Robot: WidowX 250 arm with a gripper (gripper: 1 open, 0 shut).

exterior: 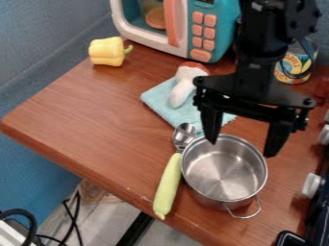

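My black gripper [243, 135] stands open above the steel pot [226, 183], its two fingers apart with nothing seen between them. The pot sits near the front edge of the wooden table. A pale yellow-green corn cob or long vegetable [167, 187] lies left of the pot. A steel ladle or spoon [183, 135] lies just above the pot's left side. A white object [186, 83] rests on a light blue cloth [161, 99] behind. A yellow pepper [108, 52] sits at the back left.
A teal toy microwave [139, 12] stands at the back. Cans [293, 69] are partly hidden behind the arm. Black appliances and white knobs line the right edge. The table's left half [77, 125] is otherwise clear.
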